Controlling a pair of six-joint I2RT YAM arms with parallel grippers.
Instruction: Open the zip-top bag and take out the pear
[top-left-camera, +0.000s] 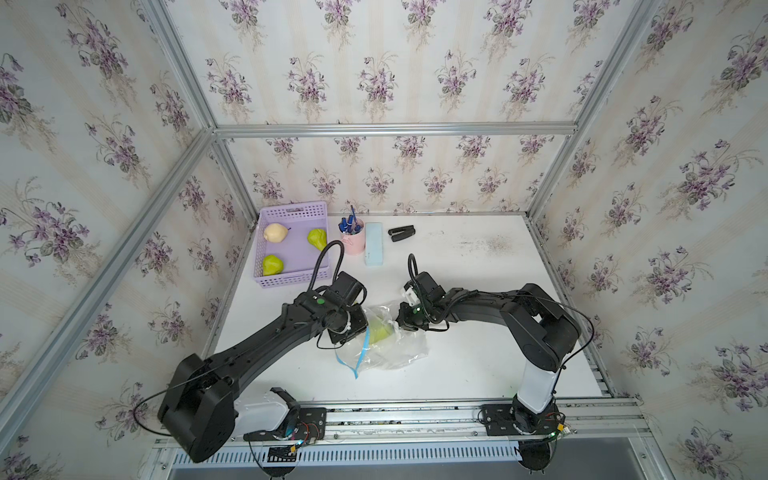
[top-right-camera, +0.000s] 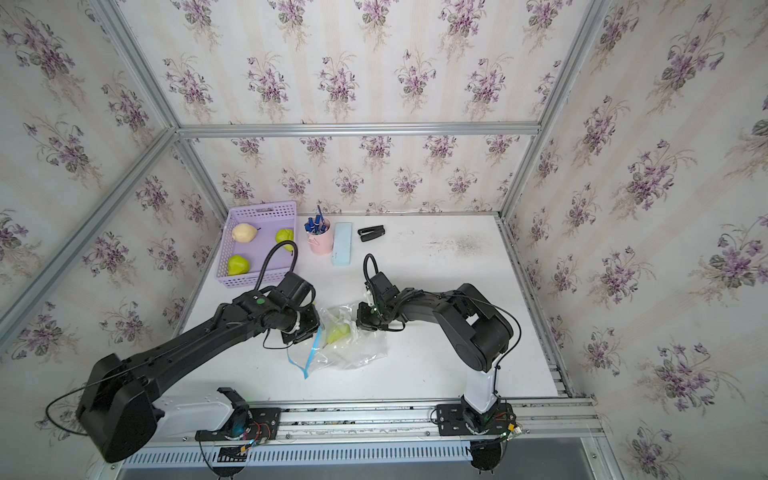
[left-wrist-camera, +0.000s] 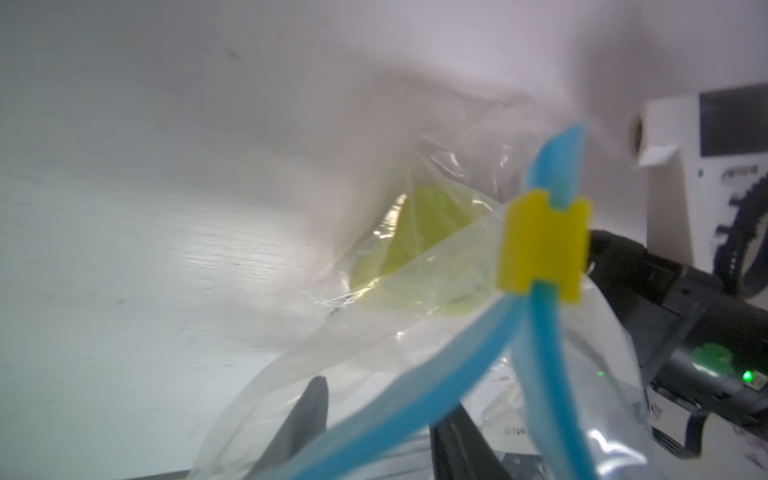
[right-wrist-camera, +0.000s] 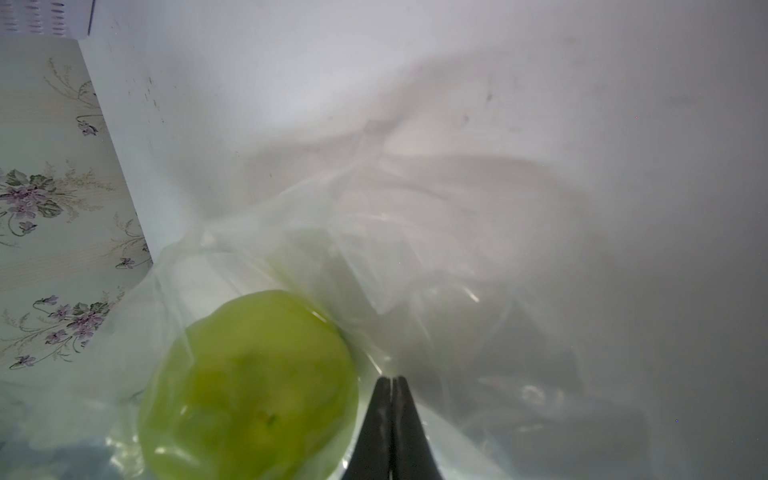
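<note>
The clear zip bag (top-left-camera: 392, 348) with blue seal and yellow slider (left-wrist-camera: 540, 244) lies at the front middle, a green pear (right-wrist-camera: 248, 384) inside. My left gripper (top-left-camera: 352, 328) is over the seal end; in the left wrist view its fingers show behind the plastic, apart, the slider close above; whether they touch plastic is unclear. My right gripper (top-left-camera: 408, 320) is at the bag's other end, beside the pear, its fingers (right-wrist-camera: 376, 440) shut together; any plastic between them is too thin to tell.
A lilac basket (top-left-camera: 292, 209) with several fruits stands back left, beside a pink pen cup (top-left-camera: 353, 244), a light blue case (top-left-camera: 373, 244) and a black stapler (top-left-camera: 401, 233). The table's right rear is clear.
</note>
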